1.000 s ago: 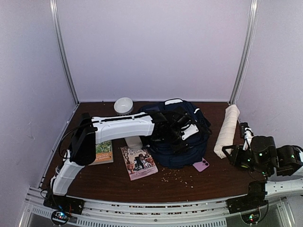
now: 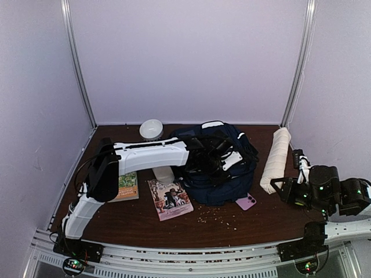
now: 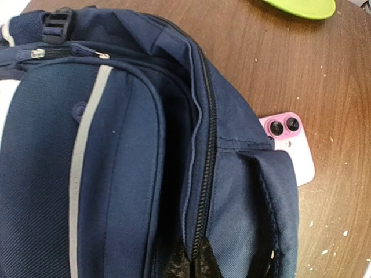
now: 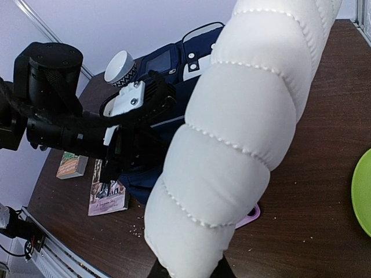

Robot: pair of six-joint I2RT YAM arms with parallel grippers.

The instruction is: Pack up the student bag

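Note:
The dark navy backpack lies in the middle of the table, partly covered by my left arm in the top view. In the left wrist view its open side shows a long black zipper. My left gripper is shut right at that zippered edge; whether fabric is pinched between its fingers cannot be made out. To the right, a white quilted roll is clamped at its lower end in my right gripper, pointing up and away. Two books, one pinkish and one orange-green, rest left of the bag.
A pink phone lies against the bag's near right side. Behind my left arm stands a white bowl, and a pale cylinder lies by the books. A green round item sits at the right. Crumbs dot the front.
The upper end of the white roll has shifted very slightly to the left. The left arm, backpack, books and phone look unmoved.

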